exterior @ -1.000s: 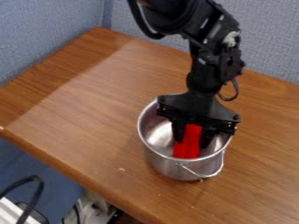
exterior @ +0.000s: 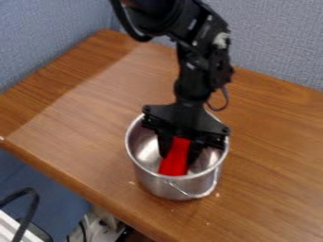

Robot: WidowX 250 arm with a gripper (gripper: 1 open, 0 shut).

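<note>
A steel pot (exterior: 145, 170) with a wire handle stands near the front edge of the wooden table. Inside it is a red object (exterior: 175, 157), upright and partly hidden. My black gripper (exterior: 178, 142) reaches down into the pot around the red object; whether its fingers grip that object is hard to tell.
The table (exterior: 76, 104) is clear to the left and right of the pot. Padded grey-blue walls (exterior: 265, 38) border the back and left. Beyond the front-left edge, cables (exterior: 28, 213) and clutter lie below.
My gripper, the pot and the red object have moved left across the table, somewhat toward the front edge.
</note>
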